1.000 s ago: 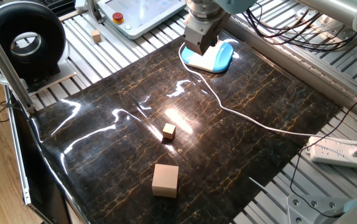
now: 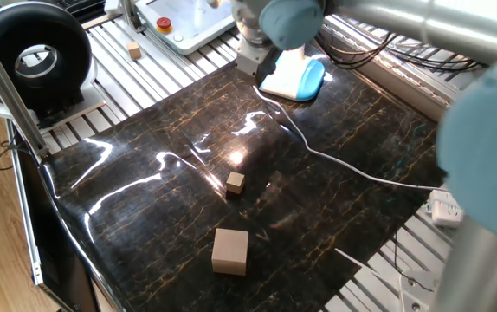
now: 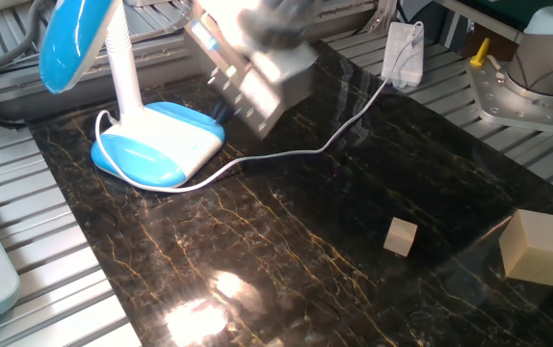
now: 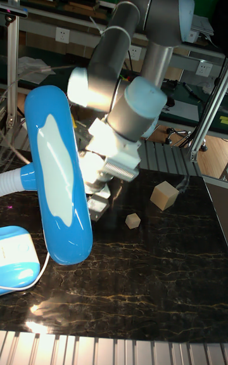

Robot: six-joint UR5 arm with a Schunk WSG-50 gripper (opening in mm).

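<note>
On the dark marbled board lie two plain wooden cubes, a small one [image 2: 235, 182] and a larger one [image 2: 230, 252]. They stand apart, the small cube [image 3: 400, 236] left of the large cube [image 3: 539, 248] in exterior view 2. My gripper [image 3: 221, 109] hangs above the far part of the board by the lamp base, well away from both cubes. It is blurred in exterior view 2, and in exterior view 1 its fingertips are hard to make out. Whether its fingers are open or shut does not show.
A blue and white lamp [image 3: 157, 146] stands close to the gripper, its head [image 4: 57, 175] large in exterior view 3. Its white cable crosses the board to a power strip [image 3: 404, 56]. Another small wooden block [image 2: 133, 50] lies on the slatted table. Around the cubes the board is clear.
In exterior view 1 my gripper has moved left and slightly down, and the arm's pale blue joint has come into view at the right. The cubes have not moved.
</note>
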